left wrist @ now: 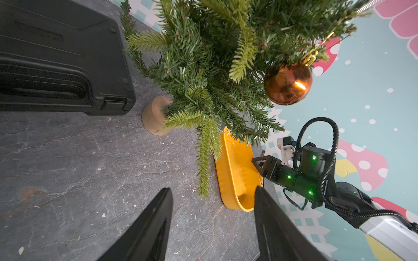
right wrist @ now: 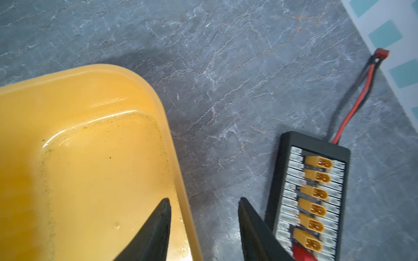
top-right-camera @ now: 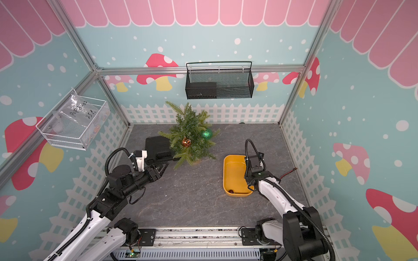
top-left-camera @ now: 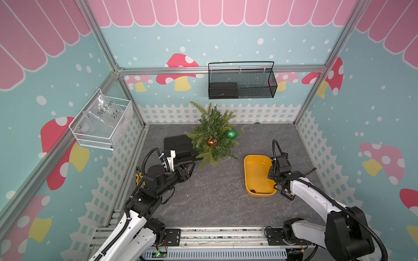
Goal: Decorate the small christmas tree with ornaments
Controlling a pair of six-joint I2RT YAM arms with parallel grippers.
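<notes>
The small Christmas tree [top-left-camera: 211, 124] stands at the back middle on a wooden base [left wrist: 154, 115], carrying an orange-copper ball [left wrist: 287, 84] at the front and a green ball [top-left-camera: 231, 134] on its right. My left gripper is open just front-left of the tree, nothing between its fingers. My right gripper hangs over the right rim of the yellow bin [right wrist: 104, 174], its fingertips apart with nothing between them. A small dark object [top-left-camera: 253, 191] lies in the bin's front corner; I cannot tell what it is.
A black case [left wrist: 61, 61] lies left of the tree. A connector board [right wrist: 311, 195] with a red cable sits right of the bin. Wire baskets [top-left-camera: 242, 84] [top-left-camera: 100, 126] hang on the back and left walls. The table's front middle is clear.
</notes>
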